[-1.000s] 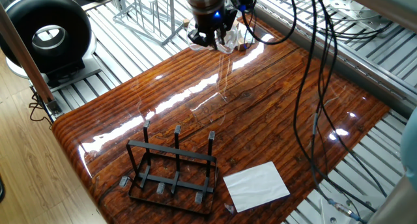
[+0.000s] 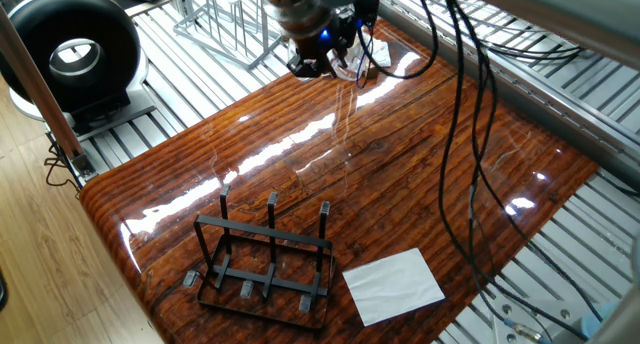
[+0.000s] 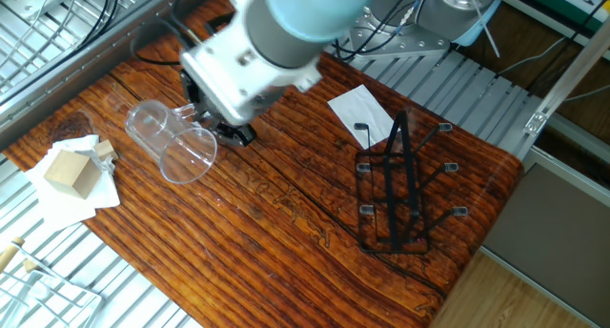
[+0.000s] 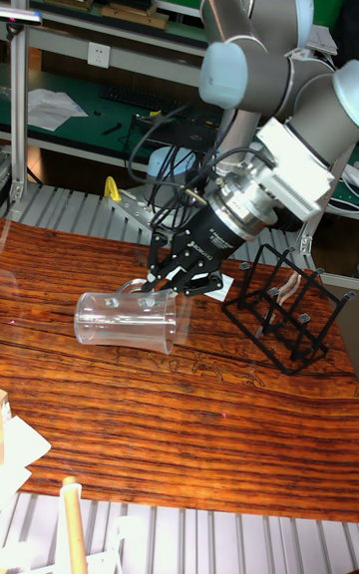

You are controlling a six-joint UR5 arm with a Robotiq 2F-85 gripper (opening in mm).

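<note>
A clear cup [image 3: 157,134] is turned on its side, its handle towards my gripper [image 4: 162,285]. In exterior view 3 the cup [image 4: 122,321] spans nearly level under the fingertips, and the fingers appear closed about its handle. Whether it clears the table cannot be told. The gripper [image 2: 328,62] is at the far edge in exterior view 1, where the transparent cup is hard to make out. A black wire rack [image 2: 265,269] with several upright prongs stands well apart from the gripper.
A white sheet [image 2: 394,286] lies beside the rack. Near the opposite table edge, a wooden block [image 3: 73,174] and a smaller one rest on white paper [image 3: 107,188]. Bare tabletop [image 3: 276,242] separates the cup from the rack. Black cables hang off the arm.
My gripper has shifted slightly left in exterior view 1 and its wrist has turned, with the cup by its fingers. The rack and the white sheet have stayed put.
</note>
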